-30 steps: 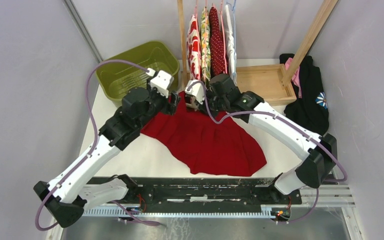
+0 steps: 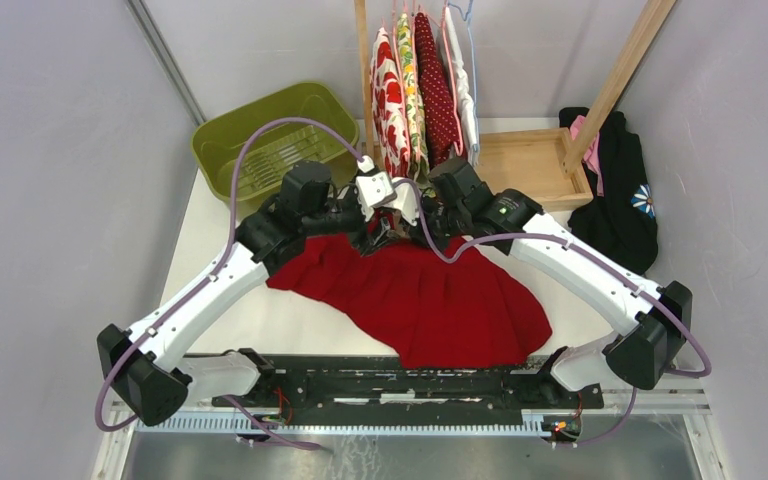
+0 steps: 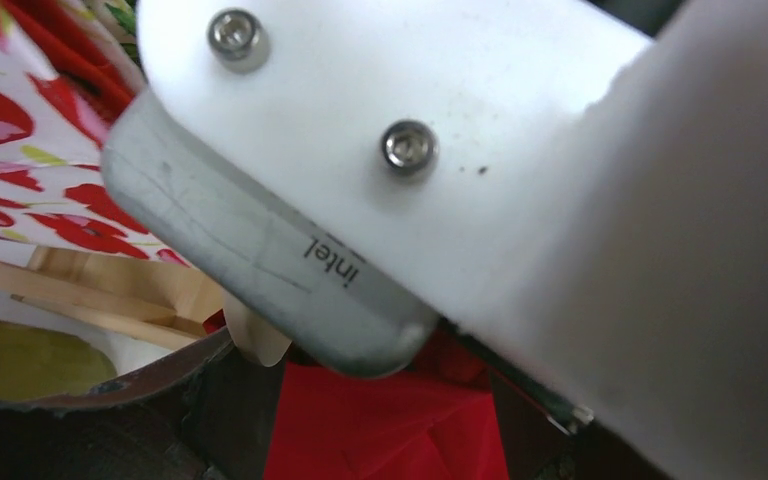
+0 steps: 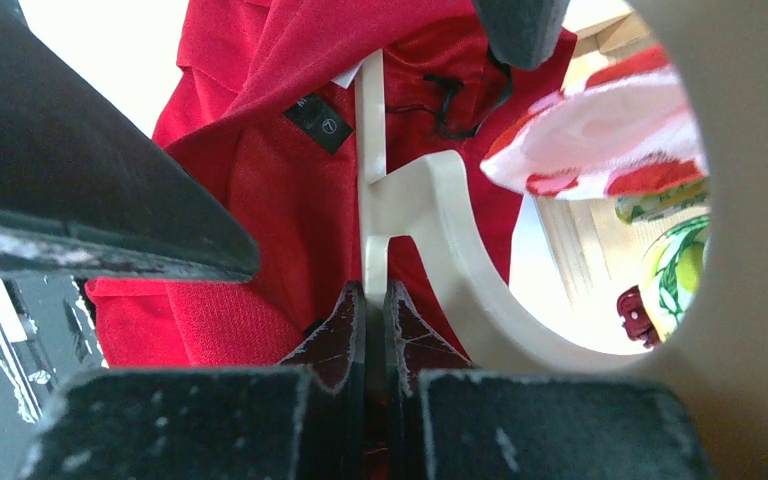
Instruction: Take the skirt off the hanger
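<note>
The red skirt (image 2: 450, 315) is spread over the white table, its upper end hidden under both grippers in the top view. A pale hanger (image 4: 372, 130) runs against the red cloth (image 4: 260, 180) in the right wrist view. My right gripper is shut on the hanger, its two fingers pinching the bar. Dark fingers (image 4: 100, 170) of my left gripper reach in from the upper left and the top of that view. The left gripper is open, with red cloth visible beyond its gap; whether it touches the cloth cannot be told.
Several garments (image 2: 430, 95) hang from the rack just behind the grippers. A green basket (image 2: 222, 150) stands at back left, a wooden tray (image 2: 525, 160) at back right. Dark clothing (image 2: 615, 210) lies at the right. The two wrists are very close together.
My left gripper has come in rightward and slightly toward the front, up against the right one. The right gripper has shifted slightly right and forward, and the skirt's hem moved with it.
</note>
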